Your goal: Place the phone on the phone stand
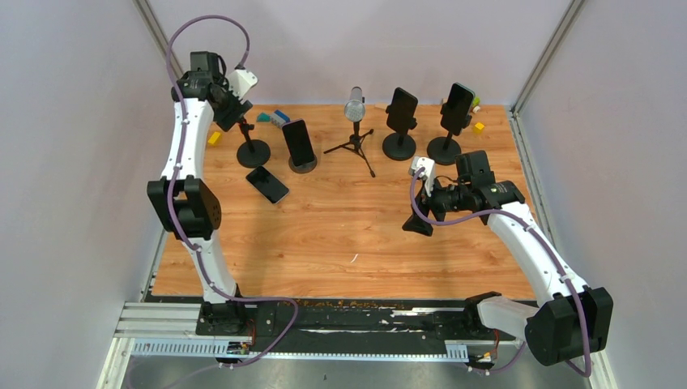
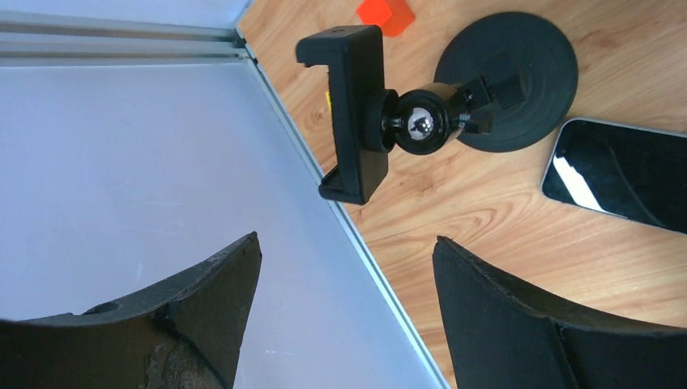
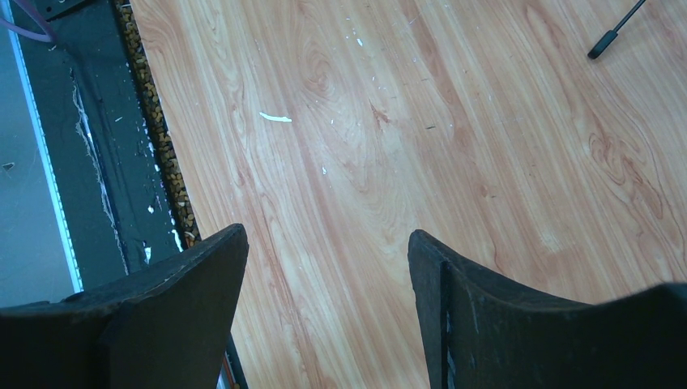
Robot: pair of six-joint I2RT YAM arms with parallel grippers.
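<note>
A black phone point(image 1: 267, 185) lies flat on the table, also visible in the left wrist view as a dark slab point(image 2: 616, 174) beside a stand's round base. That stand point(image 1: 253, 153) has an empty clamp holder point(image 2: 352, 121) on a ball joint. My left gripper is high at the back left, open, facing the clamp with nothing between its fingers. My right gripper stands open over the bare right-middle of the table, holding nothing.
Other stands holding phones point(image 1: 298, 142) point(image 1: 401, 111) point(image 1: 457, 108) and a microphone on a tripod point(image 1: 354, 109) line the back. Small coloured blocks point(image 1: 479, 127) lie among them. The front and middle of the table are clear.
</note>
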